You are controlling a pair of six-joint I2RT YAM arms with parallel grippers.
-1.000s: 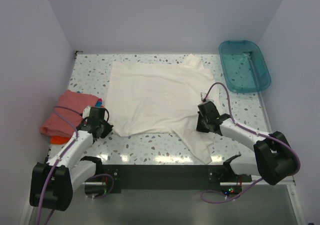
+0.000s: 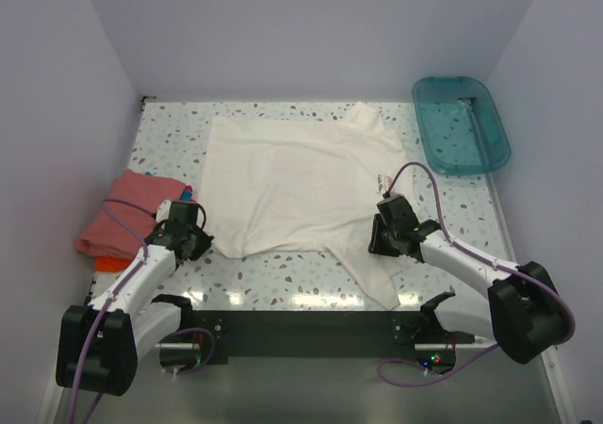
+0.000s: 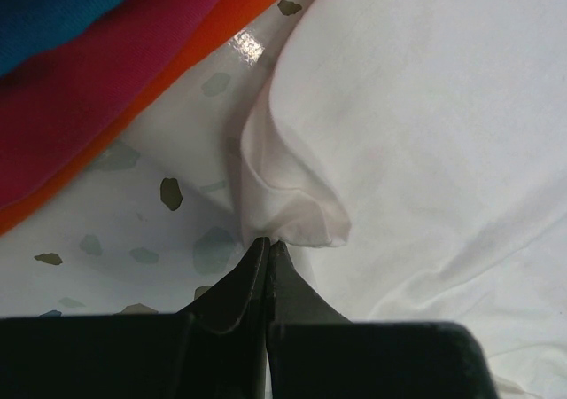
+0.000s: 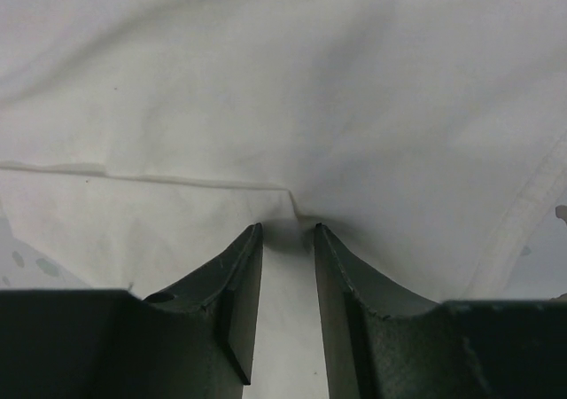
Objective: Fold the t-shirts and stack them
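Note:
A white t-shirt (image 2: 292, 174) lies spread over the middle of the speckled table, one flap (image 2: 367, 273) reaching toward the front edge at right. At its front left corner my left gripper is shut, its tips meeting at a folded bit of white cloth (image 3: 297, 217); whether cloth is pinched between them is hard to tell. Over the shirt's right part, my right gripper has its fingers (image 4: 246, 266) part open, astride a raised fold (image 4: 288, 206) in the cloth without closing on it.
Folded shirts, red on top with orange and blue edges, form a stack (image 2: 132, 217) at the left, close beside my left gripper. An empty teal bin (image 2: 435, 127) stands at the back right. Bare table (image 2: 273, 287) shows along the front.
The right gripper shifted a little toward the front, its fingers now parted. The left arm and the shirt look unmoved.

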